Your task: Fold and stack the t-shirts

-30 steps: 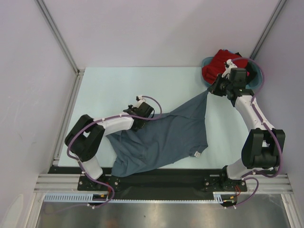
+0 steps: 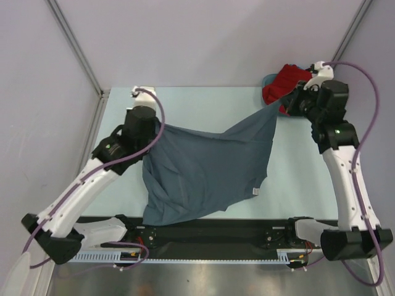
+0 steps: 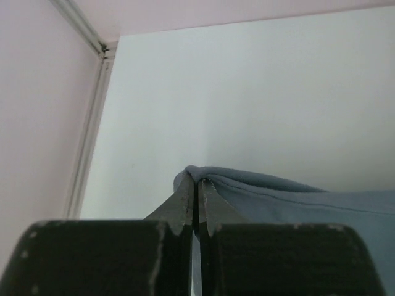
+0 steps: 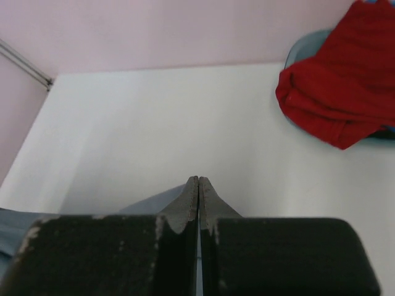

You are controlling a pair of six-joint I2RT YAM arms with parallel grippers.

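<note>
A slate-blue t-shirt [image 2: 207, 172] is held up by two corners above the white table. My left gripper is shut on one corner, the cloth bunched at its fingertips, at the upper left in the top view. My right gripper is shut at the raised right corner [image 2: 265, 120], with blue cloth just behind and below its fingers in the right wrist view. The middle of the shirt sags between them, and its lower part reaches the table's front edge. A small light label [image 2: 255, 191] shows near its lower right.
A red garment [image 2: 286, 85] sits in a blue basin [image 2: 268, 79] at the back right. The table [image 2: 111, 142] is clear at the back and far left. Walls stand at the back and sides.
My left gripper has risen and moved up-left with the cloth. My right gripper has also risen a little and moved toward the back, lifting its corner.
</note>
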